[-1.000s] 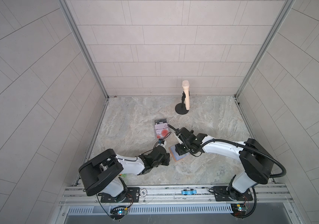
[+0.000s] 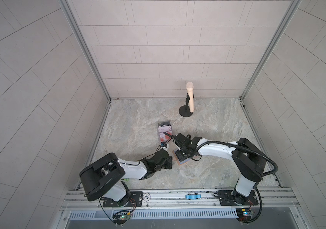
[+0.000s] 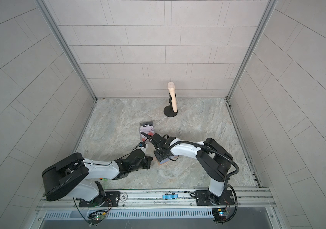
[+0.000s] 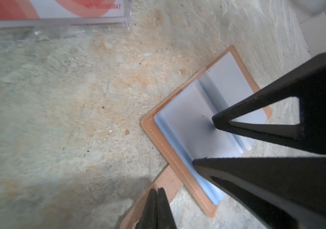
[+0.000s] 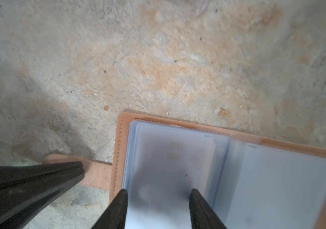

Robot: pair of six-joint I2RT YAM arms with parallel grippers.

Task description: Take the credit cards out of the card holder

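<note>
The card holder [image 4: 161, 143] lies spread open on the table, a tan stitched cover with pale, cloudy sleeves [image 5: 170, 168]. Faint gold marks show through one sleeve; whether cards sit inside I cannot tell. Its tan strap [image 4: 168, 183] sticks out to the left. My left gripper is shut with its tips over that strap; nothing clear shows between them. My right gripper is open above the sleeves, one finger near the stacked sleeves' left edge, the other over their face. From the top left view, the right arm covers much of the holder [image 2: 179, 163].
A clear plastic box [image 2: 164, 128] with a printed pink and red insert lies behind the grippers. Farther back a peach microphone [image 2: 190, 97] leans in a black stand [image 2: 185, 113]. The table's right side is free.
The right arm has shifted left, bringing its gripper farther over the card holder. My left arm stays almost still, and the holder shows no clear movement.
</note>
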